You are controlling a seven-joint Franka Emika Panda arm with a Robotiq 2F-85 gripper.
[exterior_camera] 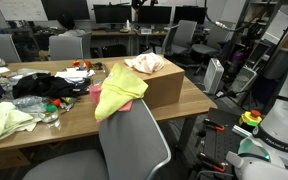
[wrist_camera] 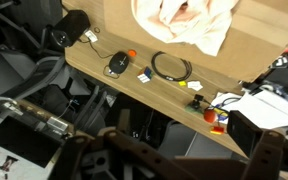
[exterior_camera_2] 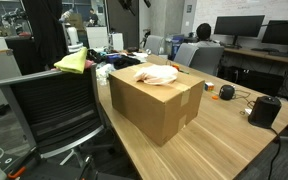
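Note:
A crumpled pale pink cloth (exterior_camera: 145,63) lies on top of the cardboard box (exterior_camera: 166,90) on the table. In the second exterior view the same cloth (exterior_camera_2: 155,74) is bunched up on the far part of the box top. My gripper is open with nothing between its fingers, above the scene and apart from the cloth. The wrist view shows part of the cloth (wrist_camera: 191,18) at its upper edge, away from the fingers. A yellow cloth (exterior_camera: 120,90) hangs over the back of the grey chair (exterior_camera: 134,140).
The left part of the table (exterior_camera: 79,125) is cluttered with a black bag (exterior_camera: 44,84), a white cloth (exterior_camera: 6,124) and small items. A black device (exterior_camera_2: 265,111) and cables sit beyond the box. Bare wood shows beside the box in the second exterior view.

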